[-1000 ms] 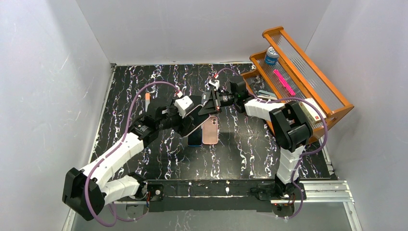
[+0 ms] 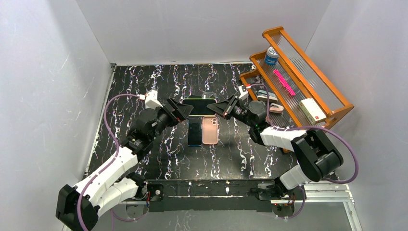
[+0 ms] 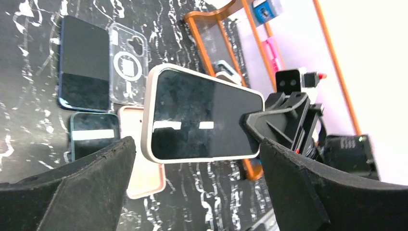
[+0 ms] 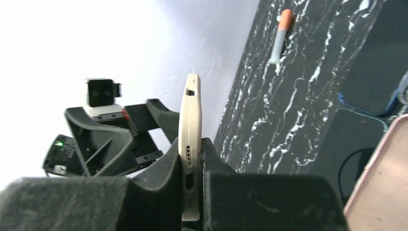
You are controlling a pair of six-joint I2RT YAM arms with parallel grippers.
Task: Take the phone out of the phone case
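Observation:
A dark-screened phone in a pale case (image 3: 202,115) is held above the table, its screen showing in the top and left wrist views. At its right end, my right gripper (image 2: 215,109) is shut on the cased phone; the right wrist view shows the pale edge (image 4: 191,120) upright between the fingers. My left gripper is open at the opposite end, its two fingers (image 3: 91,185) spread either side in the left wrist view. Whether either finger touches the case is unclear.
Below lie a smaller dark phone (image 2: 195,133), a pink case (image 2: 210,131), a larger dark phone (image 3: 84,62) and a clear case (image 3: 128,67). An orange-ended tool (image 4: 281,36) lies apart. A wooden rack (image 2: 284,72) stands at right; the front table is clear.
The cased phone has turned from slanted to nearly level across the top view. My left gripper has drawn back left and opened; the right wrist has swung round, its arm lower.

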